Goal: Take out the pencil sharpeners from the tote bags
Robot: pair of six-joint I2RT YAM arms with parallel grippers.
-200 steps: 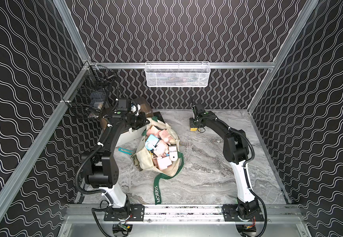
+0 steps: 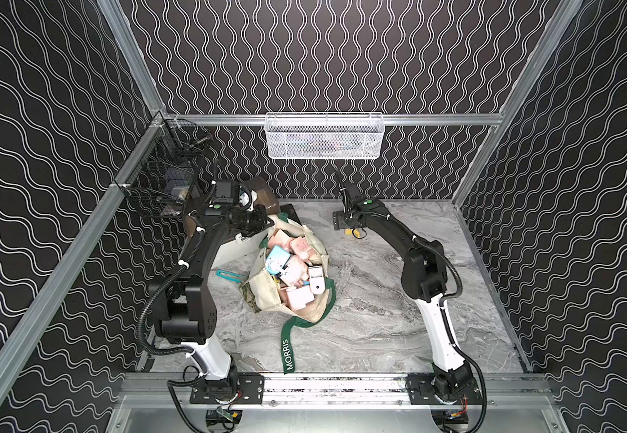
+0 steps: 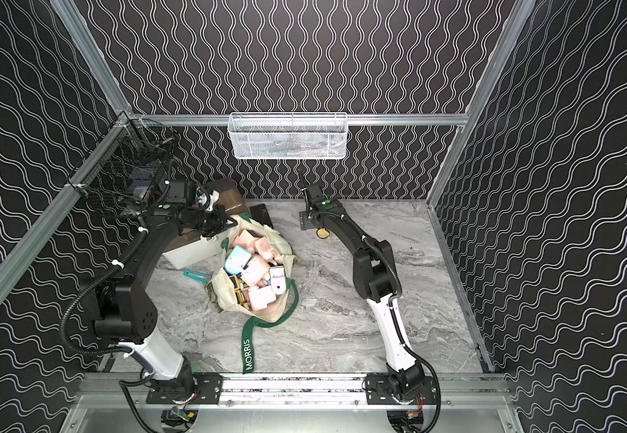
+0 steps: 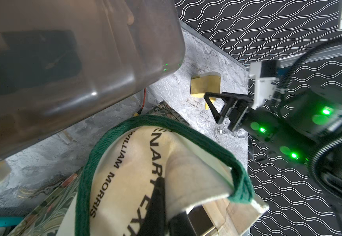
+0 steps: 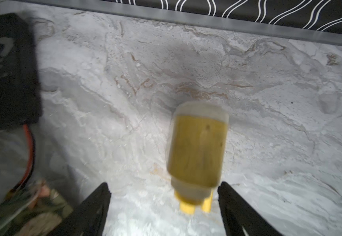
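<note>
A cream tote bag point(image 2: 261, 292) with green straps lies open at centre-left, heaped with pink blocks, a blue sharpener point(image 2: 278, 259) and a white one point(image 2: 316, 280). My left gripper is shut at the bag's far rim, its dark fingers point(image 4: 158, 204) pinching the printed cloth into a fold. A yellow sharpener point(image 5: 197, 151) with a clear cover rests on the table beyond the bag. Over that spot my right gripper is open, fingers point(image 5: 233, 208) apart; the sharpener appears between and just ahead of the fingers, not gripped.
A brown translucent bin point(image 4: 92, 59) stands beside the left gripper. A black box point(image 5: 7, 74) sits behind the bag, left of the yellow sharpener. A teal item point(image 2: 229, 275) lies left of the bag. The white mesh basket point(image 2: 324, 144) hangs behind. Table at right is clear.
My right gripper has shifted left near the yellow sharpener, which shows more from behind it now. The left arm and the bag look unchanged.
</note>
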